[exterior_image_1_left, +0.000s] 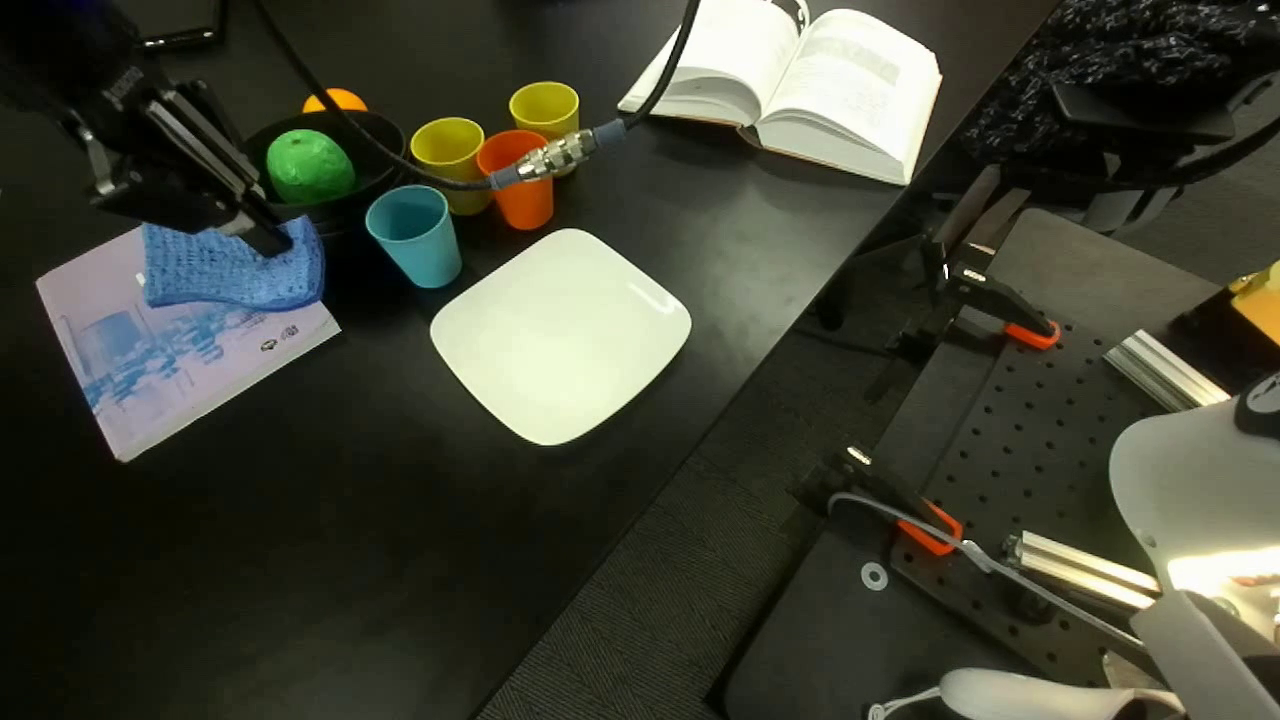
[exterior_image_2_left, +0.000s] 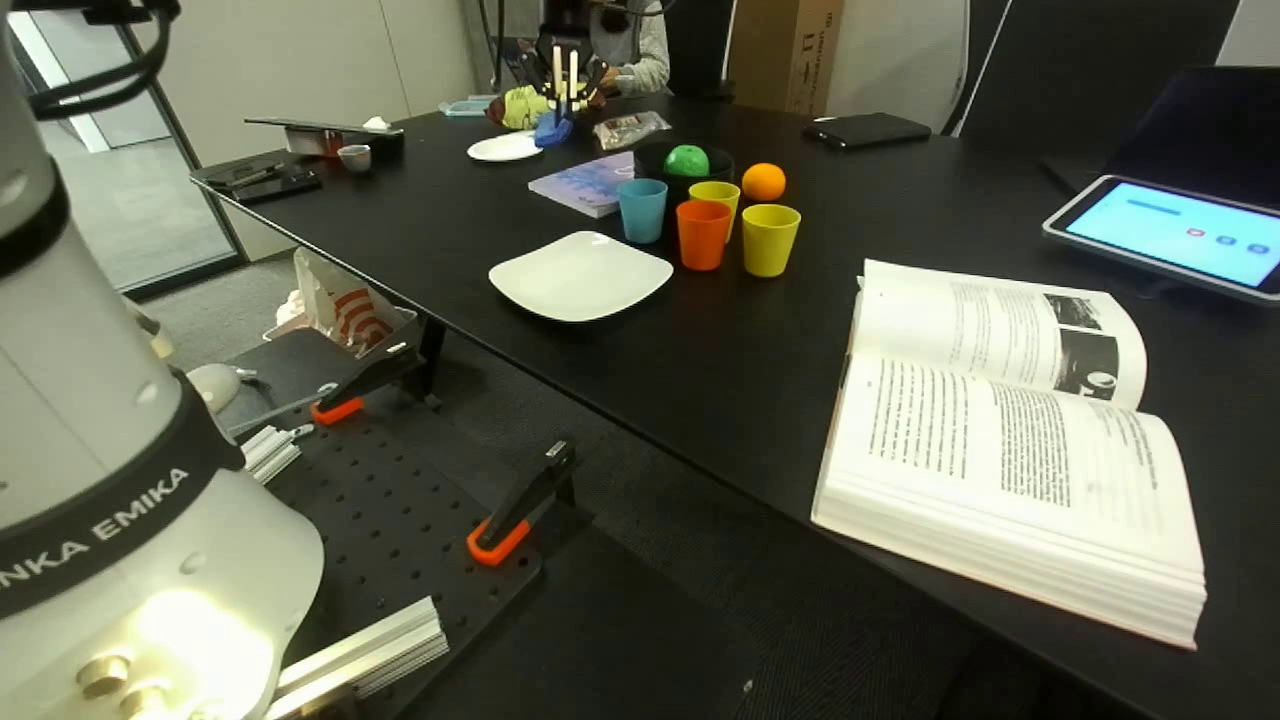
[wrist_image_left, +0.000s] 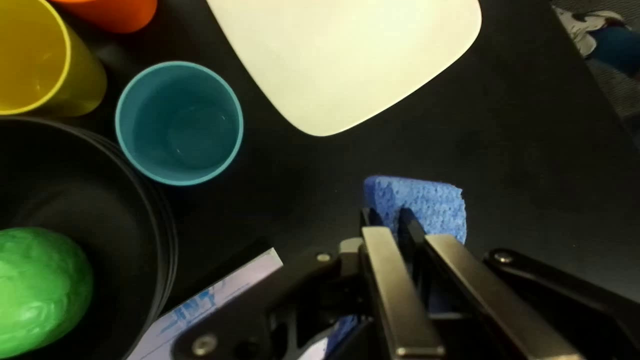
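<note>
A blue sponge-like cloth (exterior_image_1_left: 228, 266) is pinched in my gripper (exterior_image_1_left: 266, 228), over the printed booklet (exterior_image_1_left: 180, 360) in exterior view 1. The wrist view has one end of the blue sponge (wrist_image_left: 435, 204) sticking out past the fingertips of my gripper, its rest hidden by the fingers. In exterior view 2 the blue piece (exterior_image_2_left: 553, 128) shows small and far off under the gripper. Closest to the hand stand a black bowl (wrist_image_left: 153, 252) holding a green ball-like fruit (wrist_image_left: 42, 288), and a blue cup (wrist_image_left: 180, 123). A white square plate (exterior_image_1_left: 561, 336) lies empty.
Two yellow cups (exterior_image_1_left: 546, 110) and an orange cup (exterior_image_1_left: 528, 198) stand behind the plate. An orange fruit (exterior_image_2_left: 763, 182) is beside the bowl. An open book (exterior_image_1_left: 828, 84) lies further along. Bare black table (exterior_image_1_left: 300, 540) spreads in front of the booklet.
</note>
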